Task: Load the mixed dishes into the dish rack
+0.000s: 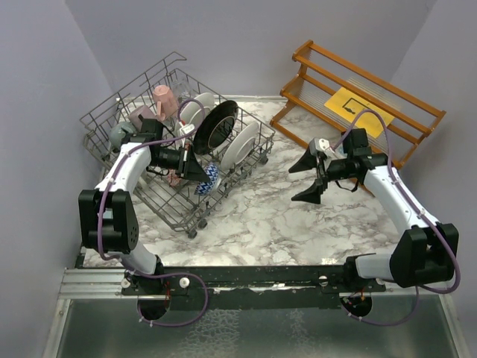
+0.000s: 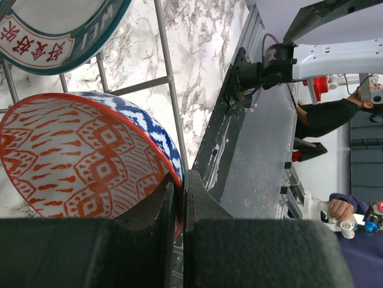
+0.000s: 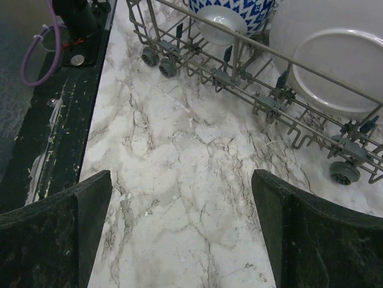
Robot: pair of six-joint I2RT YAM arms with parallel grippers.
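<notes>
In the top view a blue-and-white patterned bowl (image 1: 209, 180) stands on its side in the front part of the wire dish rack (image 1: 179, 218). My left gripper (image 1: 203, 177) is shut on its rim. Seen from the left wrist, the bowl's orange-patterned inside (image 2: 90, 159) faces the camera, with the red rim pinched between the fingers. The bowl's blue outside (image 3: 239, 12) also shows behind the rack's edge in the right wrist view. Over bare marble, to the right of the rack, my right gripper (image 1: 304, 183) is wide open and empty.
White plates (image 1: 240, 146), a black plate (image 1: 216, 127) and pink cups (image 1: 165, 98) fill the rack's back and middle. A wooden rack (image 1: 358, 86) with a yellow sheet (image 1: 358, 107) stands at the back right. Clear marble countertop (image 1: 261, 224) lies between the arms.
</notes>
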